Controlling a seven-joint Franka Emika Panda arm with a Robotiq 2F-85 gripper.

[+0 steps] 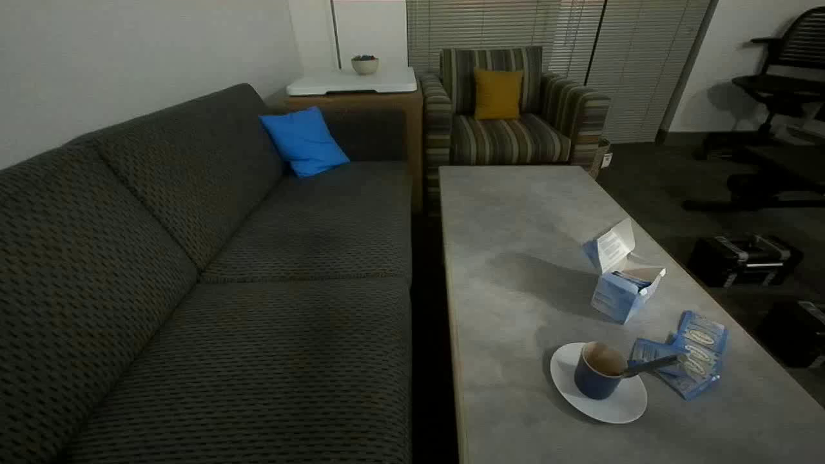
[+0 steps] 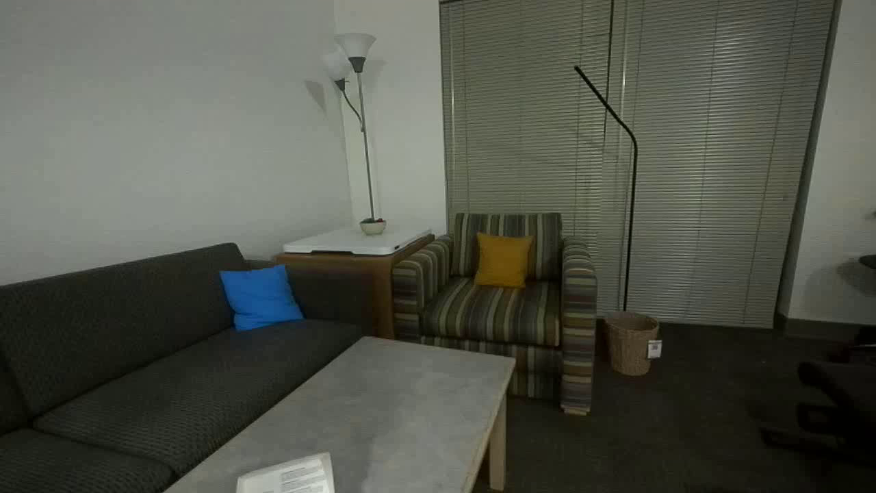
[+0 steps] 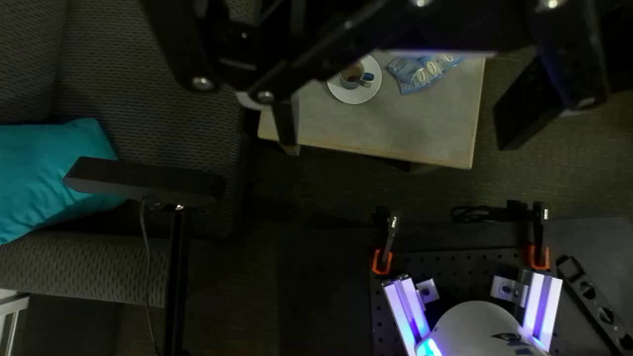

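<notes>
My gripper shows only in the wrist view, open, its two dark fingers spread wide with nothing held. Far beyond them lies the grey coffee table. A dark blue cup with brown contents stands on a white saucer. From its rim leans a dark handle, probably a spoon's. Blue packets lie beside the saucer. Farther along the table stands an opened blue and white box, its lid up. In the wrist view, the cup appears between the fingers, well apart from them.
A dark sofa with a blue pillow runs along the table. Beyond the table's far end is a striped armchair with a yellow pillow. A wicker basket stands beside it. The table's far half is clear.
</notes>
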